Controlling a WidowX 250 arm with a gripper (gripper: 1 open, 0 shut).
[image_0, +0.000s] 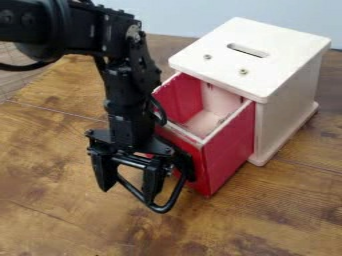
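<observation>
A white wooden box (287, 115) with a slot in its top stands at the right, its red drawer (230, 150) pulled out toward the left. Inside the drawer are pale pink surfaces and shapes, too small to tell apart. My black gripper (140, 177) is low at the front of the drawer, by a black loop-like part that reaches down below it. Whether the fingers are open or shut on that part cannot be made out.
The wooden table (67, 215) is clear at the front and left. A pale wall runs along the back right.
</observation>
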